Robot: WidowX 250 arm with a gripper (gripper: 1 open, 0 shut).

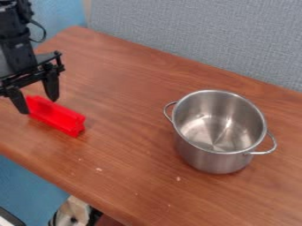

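My gripper (35,95) is at the left edge of the view, open, its two black fingers spread just above and behind a long red plastic object (56,116). The red piece lies on the wooden table, angled toward the front right, with nothing seen lifted. Whether either finger touches it I cannot tell.
A steel pot (217,152) with two side handles stands empty on the right half of the table (141,62). The middle and back of the table are clear. The table's left front edge runs below the red piece, and a grey textured wall stands behind.
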